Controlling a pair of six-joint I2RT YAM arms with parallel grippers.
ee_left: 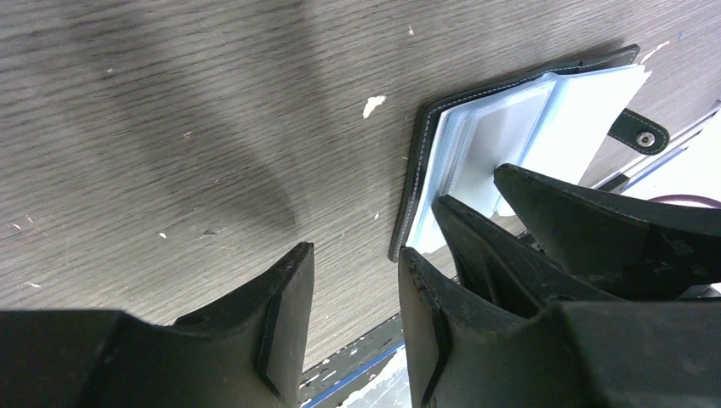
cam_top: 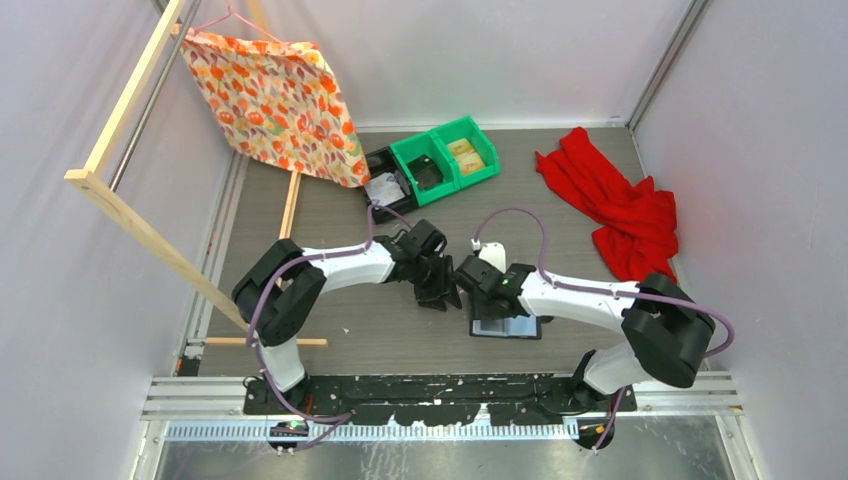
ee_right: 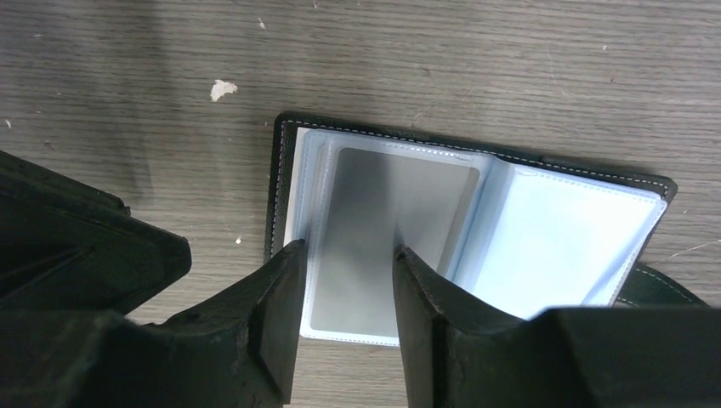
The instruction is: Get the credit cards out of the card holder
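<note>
The black card holder (cam_top: 505, 332) lies open on the table, its clear sleeves (ee_right: 553, 238) showing, a grey card (ee_right: 383, 204) in the left one. My right gripper is over that sleeve, fingers apart, tips near its left edge and middle; whether they touch is unclear. My left gripper stands open just left of the holder, nothing between its fingers. In the left wrist view the right gripper's dark body covers part of the holder.
A green and black bin group (cam_top: 450, 133) stands at the back, a red cloth (cam_top: 610, 210) at the right. A wooden frame (cam_top: 140, 225) with patterned fabric (cam_top: 270, 100) is on the left. Table between left arm and bins is clear.
</note>
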